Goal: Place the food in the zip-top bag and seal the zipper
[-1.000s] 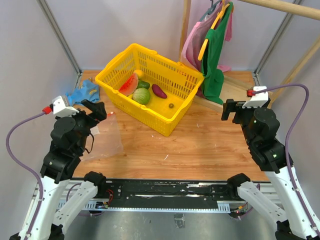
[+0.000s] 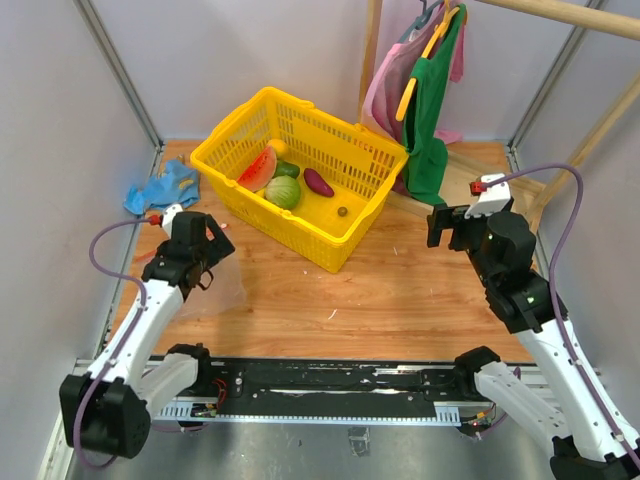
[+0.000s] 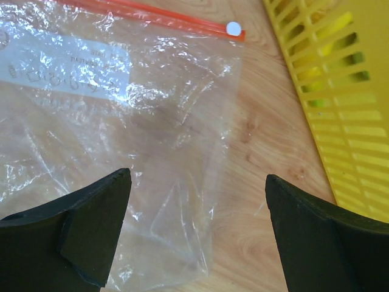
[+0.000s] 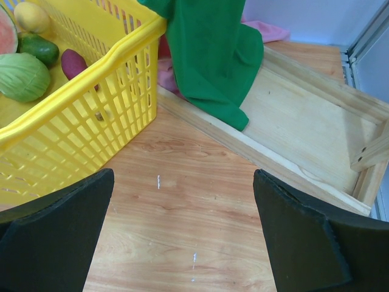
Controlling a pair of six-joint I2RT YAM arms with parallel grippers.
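Note:
The clear zip bag lies flat on the wooden table, its red zipper and white slider along the far edge in the left wrist view. Above it hangs my left gripper, open and empty; in the top view that arm covers much of the bag. Inside the yellow basket are a watermelon slice, a green cabbage, an eggplant, a green vegetable and a yellow fruit. My right gripper is open over bare table, right of the basket, nothing between its fingers.
A blue cloth lies at the back left. Green and pink clothes hang on a wooden rack behind the basket's right side, above a wooden tray. The table's front middle is clear.
My left gripper has moved right and lower over the bag. The right gripper has shifted slightly left. The basket and food stay where they were.

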